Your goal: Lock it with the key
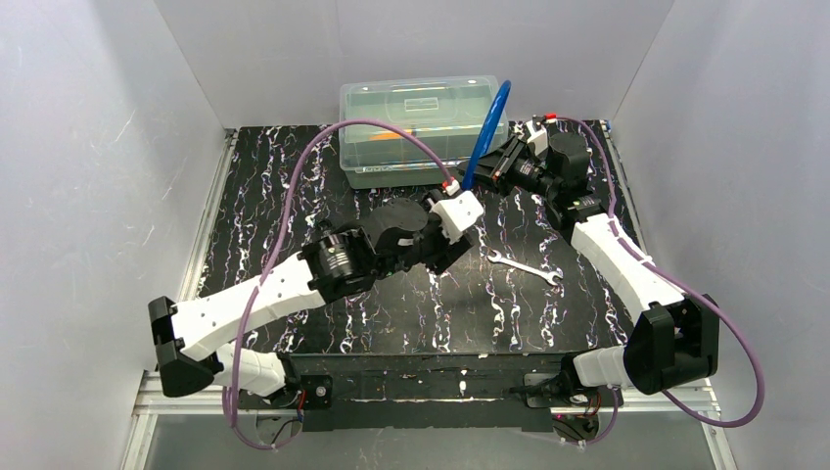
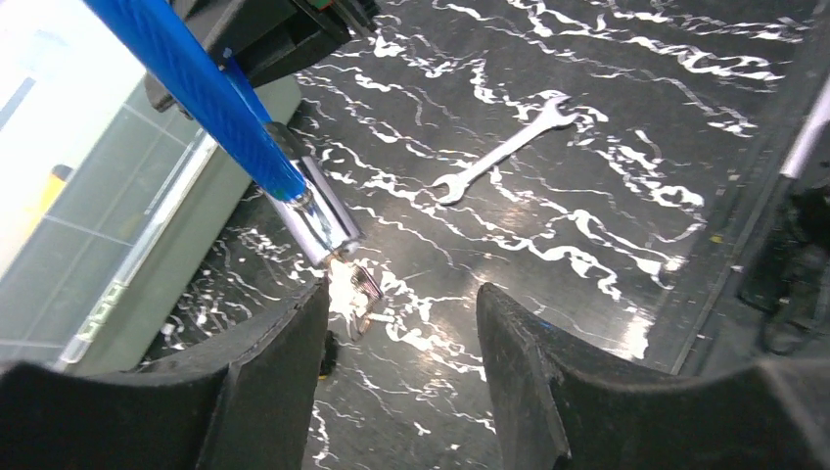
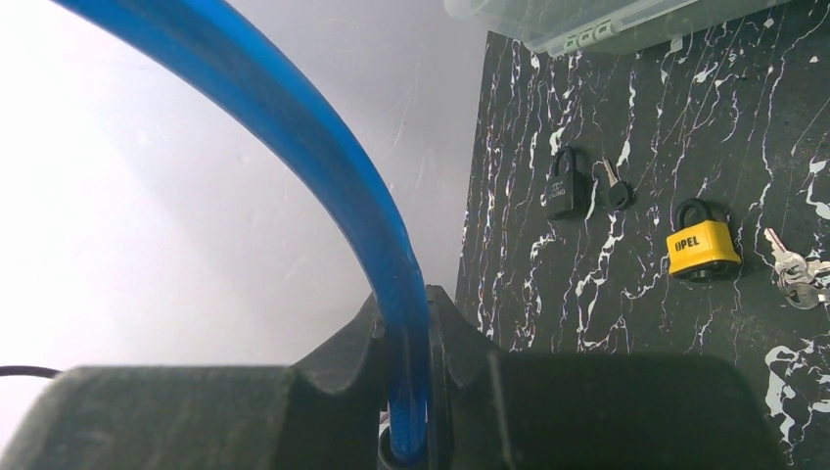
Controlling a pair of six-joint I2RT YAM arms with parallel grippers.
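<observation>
A blue cable lock (image 1: 489,125) stands up in a curve, and my right gripper is shut on it. In the left wrist view its silver cylinder (image 2: 323,215) points down toward my left gripper. That gripper is open, its fingers (image 2: 284,367) wide apart with nothing between them in contact. A key (image 2: 354,294) shows at the cylinder's lower end; whether it sits in the cylinder or lies behind it, I cannot tell. In the top view the left arm hides the cylinder.
On the table lie a yellow padlock (image 3: 703,250), a bunch of keys (image 3: 795,269), a black padlock (image 3: 566,186) and a key with a black head (image 3: 617,188). A wrench (image 1: 526,266) lies on the right side. The lidded box (image 1: 421,132) stands at the back.
</observation>
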